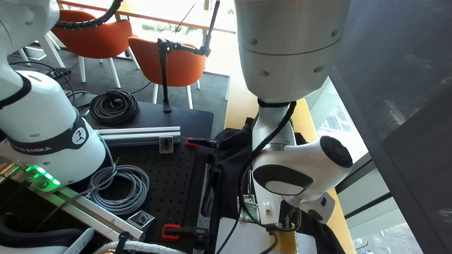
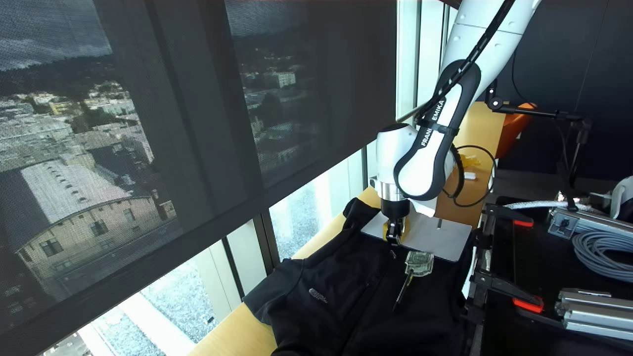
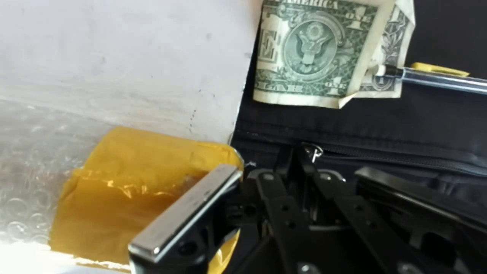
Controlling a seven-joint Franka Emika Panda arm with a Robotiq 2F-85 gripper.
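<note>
A black jacket is spread over the wooden ledge, with a zipper running across it in the wrist view. My gripper is low over the cloth, its fingers nearly together at the zipper's metal slider. It is shut on the zipper pull, as far as can be told; the fingers hide most of the tab. In exterior view 2 the gripper points down beside the grey-white board.
A yellow wrapped packet lies left of my fingers, over bubble wrap and a grey-white board. Beyond the zipper are a folded dollar bill and a pen. Window panels stand close along the ledge.
</note>
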